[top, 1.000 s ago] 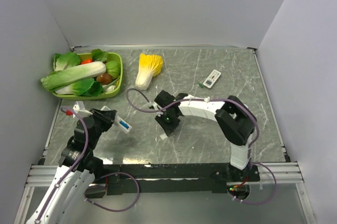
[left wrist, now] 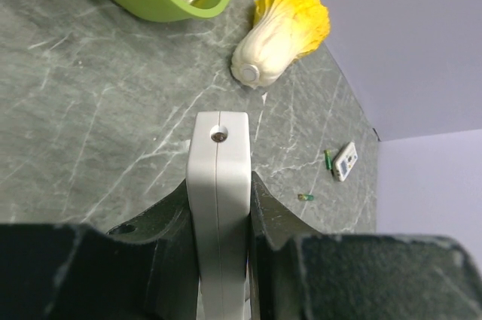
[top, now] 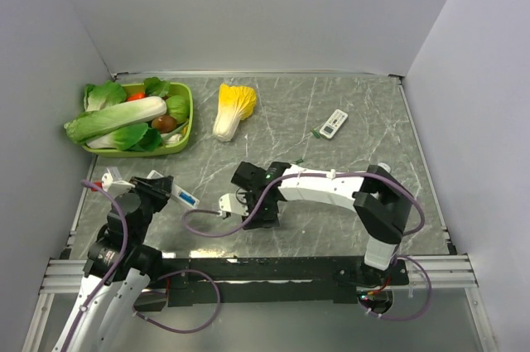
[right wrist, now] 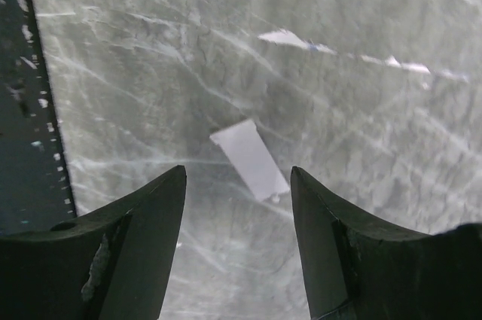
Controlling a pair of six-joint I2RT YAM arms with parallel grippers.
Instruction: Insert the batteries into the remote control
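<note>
In the top view my left gripper holds a white remote at the lower left; in the left wrist view its fingers are shut on the remote's upright white end. My right gripper is low over the table's front middle, open, with a small white flat piece on the table between and beyond its fingertips in the right wrist view. Two small green cylinders, likely batteries, lie on the table, one beside a second white device at the back right.
A green basket of vegetables stands at the back left, a yellow cabbage at the back middle. The marble table has bare room on the right. Its front edge and dark rail are near my right gripper.
My right gripper has moved toward the front edge, now over the small white piece. The left gripper with the remote has shifted slightly leftward.
</note>
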